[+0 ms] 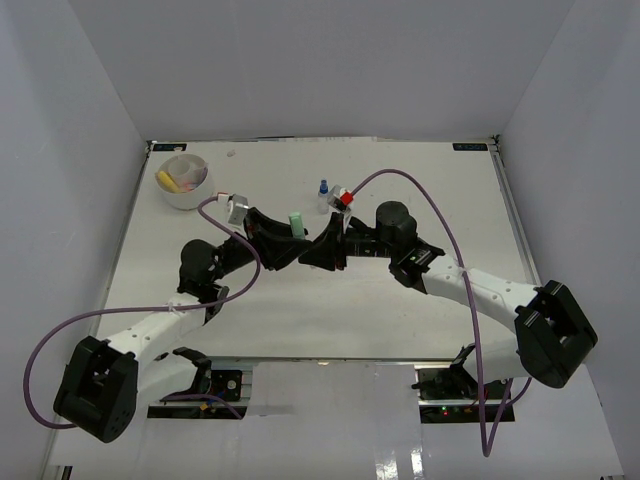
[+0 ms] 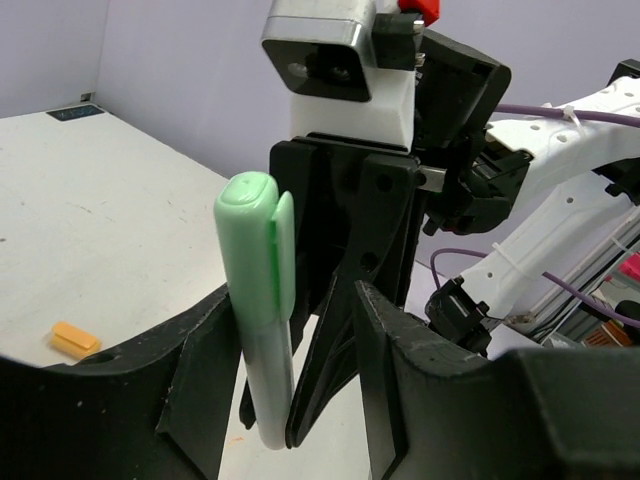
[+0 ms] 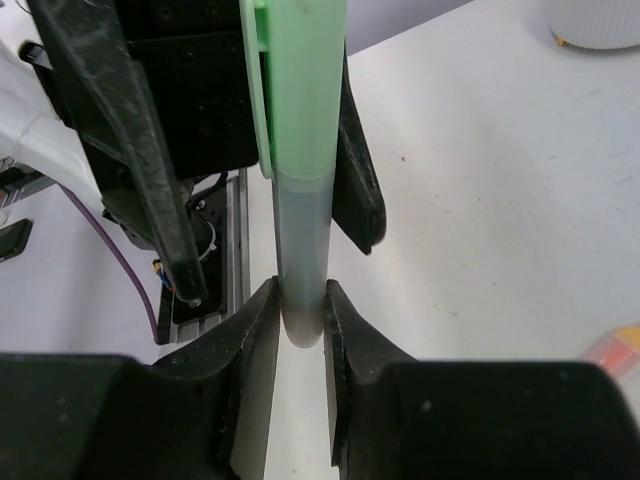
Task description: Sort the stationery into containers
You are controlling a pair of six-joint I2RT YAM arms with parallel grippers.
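A marker with a green cap and a pale clear body (image 2: 255,270) stands almost upright between the two grippers, above the table. My right gripper is shut on its lower end. My left gripper is open, its fingers (image 2: 385,370) on either side of the marker. From above, the green cap (image 1: 296,224) shows where the grippers meet, while the marker's lower part is hidden. At the back left, a white round container (image 1: 185,197) holds a yellow item (image 1: 168,181) and something pink.
A small blue-capped bottle (image 1: 323,195) stands behind the grippers. An orange block lies on the table, and a pink-and-white piece (image 3: 615,350) shows at the right wrist view's edge. The table's right side is clear.
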